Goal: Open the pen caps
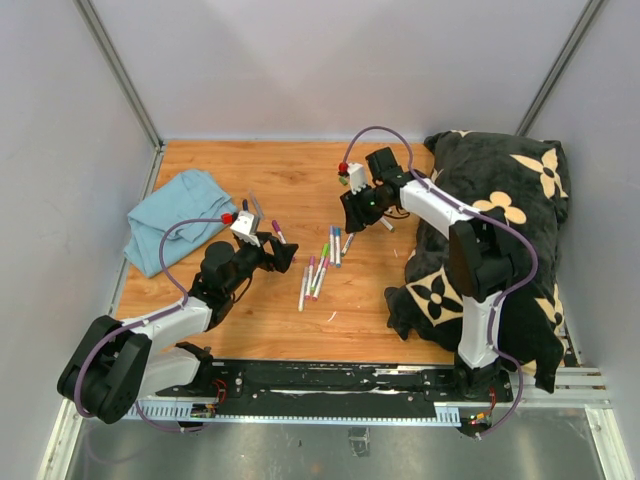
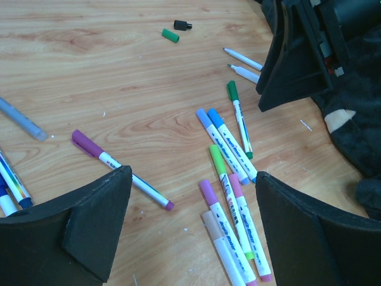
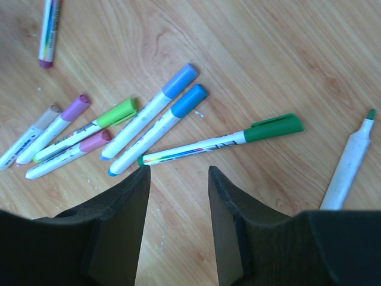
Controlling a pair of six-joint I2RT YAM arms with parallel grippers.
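Note:
My right gripper is open above the table, and the capped green pen (image 3: 196,148) lies just beyond its fingertips, with no contact visible. Its dark green cap (image 3: 275,127) is still on the barrel. An uncapped green-tipped marker (image 3: 348,161) rests farther right in the right wrist view. My left gripper hangs open over a capped purple pen (image 2: 149,187), its fingers empty. Two blue-capped pens (image 2: 227,145) lie side by side, left of the green pen. A loose green cap (image 2: 170,35) and a loose black cap (image 2: 181,25) sit at the back.
Lime, purple, pink and grey-capped pens (image 2: 229,238) lie bunched mid-table. Another thin uncapped pen (image 2: 243,58) is at the right. A blue cloth (image 1: 178,225) covers the left; a dark floral blanket (image 1: 440,300) lies on the right. The table's front middle is mostly bare.

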